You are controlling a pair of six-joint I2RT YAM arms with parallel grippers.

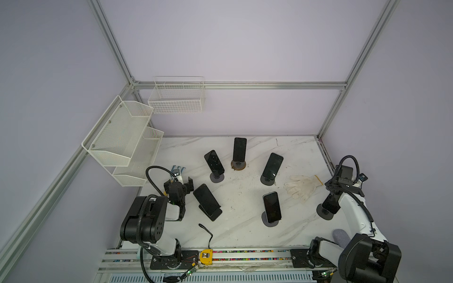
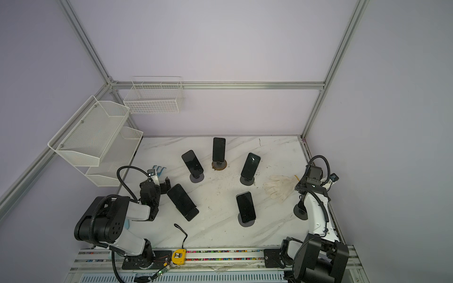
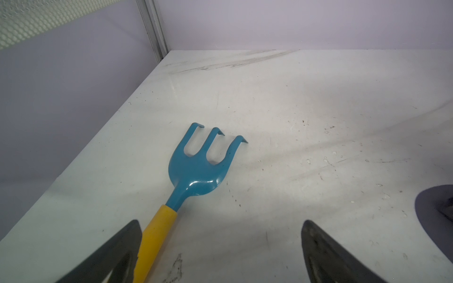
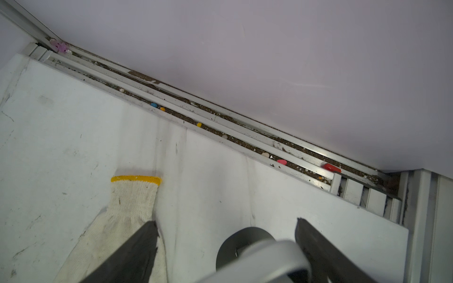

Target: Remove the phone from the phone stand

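In the top left view, black phones stand on round-based stands: a back phone (image 1: 239,149), a left one (image 1: 214,162), a right one (image 1: 273,166) and a front one (image 1: 271,206), with one leaning on a rectangular stand near my left arm (image 1: 206,200). At the far right, another phone (image 1: 331,203) on its stand base (image 1: 324,212) is partly covered by my right arm. My right gripper is open; a blurred grey edge, seemingly this phone's (image 4: 269,261), shows between its fingers, with no grip visible. My left gripper is open and empty above the table.
A blue rake (image 3: 193,169) with a yellow handle lies by the left gripper. A white glove (image 1: 302,187) lies left of the right arm. A yellow tape measure (image 1: 206,256) sits at the front edge, and mesh shelves (image 1: 118,136) hang at left. The table's centre is clear.
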